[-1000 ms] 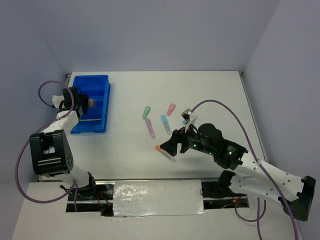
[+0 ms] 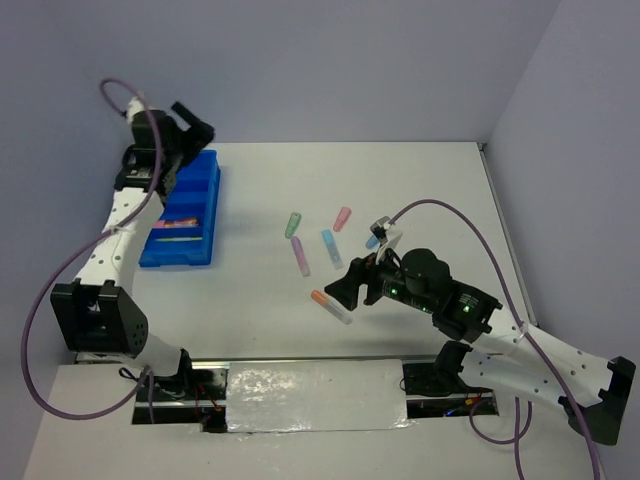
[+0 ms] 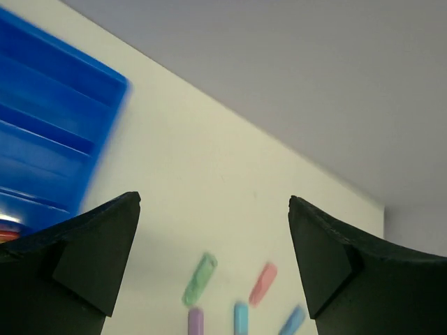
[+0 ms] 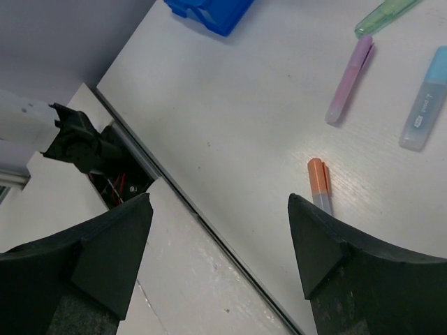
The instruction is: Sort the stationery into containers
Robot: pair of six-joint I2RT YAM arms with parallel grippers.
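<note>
A blue compartment tray [image 2: 200, 252] stands at the left of the table, with a reddish item [image 2: 178, 223] and a thin pale one [image 2: 180, 239] inside. Raised over its far end, my left gripper is open and empty. Several pieces lie loose mid-table: a green marker [image 2: 293, 224], a purple pen [image 2: 300, 256], a light blue marker [image 2: 332, 248], a pink marker [image 2: 342, 218] and an orange-capped pen [image 4: 320, 183]. Another blue piece [image 3: 292, 321] lies partly behind the right arm in the top view. Close to the orange-capped pen, my right gripper stands open, nothing between its fingers.
Walls border the table [image 2: 420, 170] at the back and both sides. Its far part and the strip between tray and pens are bare. Both arms trail purple cables [image 2: 470, 226].
My left gripper has risen out of the tray and swung toward its far end. The reddish item now lies in the tray, clear of the fingers. The right arm has shifted only slightly.
</note>
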